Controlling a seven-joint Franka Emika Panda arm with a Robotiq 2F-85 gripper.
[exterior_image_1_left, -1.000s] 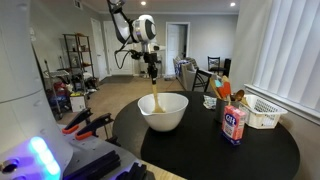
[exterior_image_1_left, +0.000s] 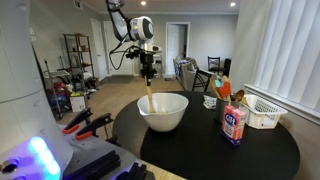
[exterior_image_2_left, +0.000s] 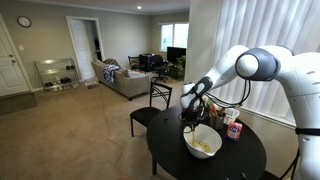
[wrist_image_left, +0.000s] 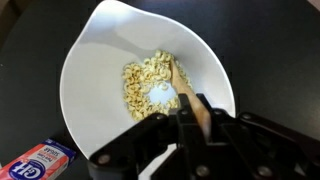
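A white bowl (exterior_image_1_left: 163, 112) stands on the dark round table, and the wrist view shows pale ring-shaped pieces (wrist_image_left: 147, 84) spread over its bottom. My gripper is over the bowl's far left side, shut on a wooden spoon (wrist_image_left: 181, 82) that slants down with its lower end among the pieces. In exterior view 1 the spoon rises from the bowl up to the gripper (exterior_image_1_left: 149, 80). The very tip of the spoon is partly hidden by the pieces and the bowl wall.
A red and white carton (exterior_image_1_left: 233, 122) stands right of the bowl. Behind it are a dark utensil holder (exterior_image_1_left: 224, 108) and a white basket (exterior_image_1_left: 263, 113). The table's front right (exterior_image_1_left: 220, 160) is bare.
The gripper and the spoon's upper end have shifted slightly, leaving the spoon more upright in the bowl. The bowl and carton have stayed in place.
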